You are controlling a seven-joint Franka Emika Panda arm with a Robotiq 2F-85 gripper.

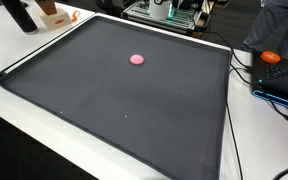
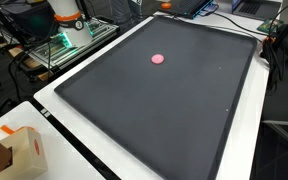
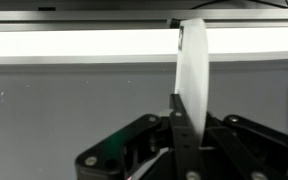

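A small round pink piece [image 1: 136,59] lies flat on the dark grey board, clear of its edges; exterior view 2 shows the same pink piece [image 2: 157,58] in the board's far half. At the bottom of the wrist view is my gripper, its fingers together. A long white piece [image 3: 192,75] rises from between its black parts toward the top of that view. Whether this white piece belongs to the fingers or is something thin between them, I cannot tell. No pink shows in the wrist view, and neither exterior view shows the gripper.
The dark board [image 1: 124,100] has a raised rim and is otherwise empty, on a white table [image 1: 59,140]. Orange scissor-like handles [image 1: 75,15] and dark containers stand past one corner. Beyond one side are a black device [image 1: 274,80] and cables. A person stands beyond the table.
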